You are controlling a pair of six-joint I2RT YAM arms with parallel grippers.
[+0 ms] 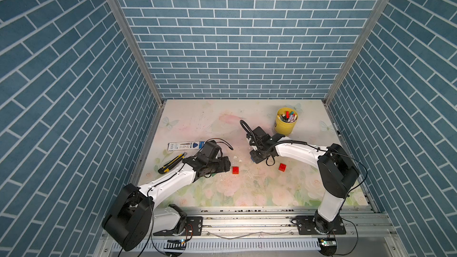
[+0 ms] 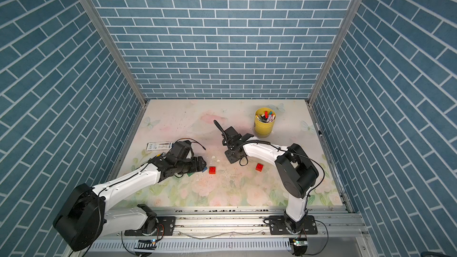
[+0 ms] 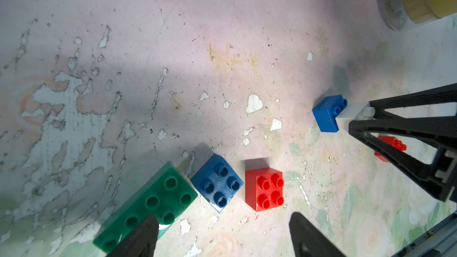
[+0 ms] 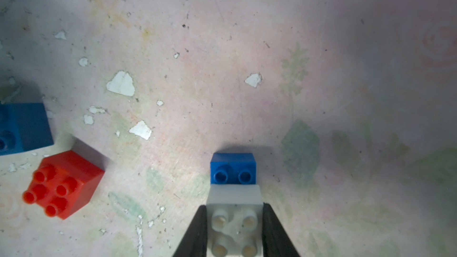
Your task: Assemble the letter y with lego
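Note:
My right gripper is shut on a pale grey-white brick (image 4: 234,195). That brick overlaps part of a blue brick (image 4: 232,167), leaving two blue studs uncovered; whether they are pressed together, I cannot tell. In the left wrist view, my left gripper stands open, nothing between its fingertips. Ahead of it on the table sit a long green brick (image 3: 152,202), a second blue brick (image 3: 218,183) and a red brick (image 3: 264,189), the blue one close against the green one's end. Another red brick (image 1: 282,167) rests right of the right gripper.
A yellow bucket of markers (image 1: 285,126) stands at the back right. Left of the left arm are a yellow-black utility knife (image 1: 171,163) and a white-blue packet (image 1: 184,146). The back middle of the table (image 1: 214,114) is free.

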